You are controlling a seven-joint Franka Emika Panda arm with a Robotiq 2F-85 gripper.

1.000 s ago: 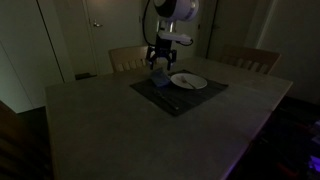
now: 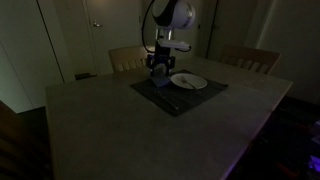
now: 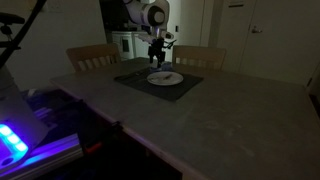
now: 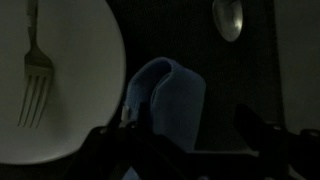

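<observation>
A blue folded cloth [image 4: 178, 100] lies on the dark placemat beside a white plate [image 4: 85, 85], its top looped up. The fingers of my gripper stand apart, one over the cloth's left side and the other out to its right over the mat. In exterior view 1 the gripper [image 2: 160, 64] points down right above the cloth [image 2: 164, 80]; the dim picture hides whether they touch. A fork [image 4: 38, 75] rests on the plate. A spoon [image 4: 228, 18] lies on the mat beyond the cloth.
The placemat [image 2: 208, 97] sits toward the far part of a large table [image 2: 100, 125], whose near surface is bare. Chairs [image 2: 248, 60] stand around the table's far side. Lighting is dim.
The gripper has come down toward the cloth over the last second. The plate and placemat have stayed in place.
</observation>
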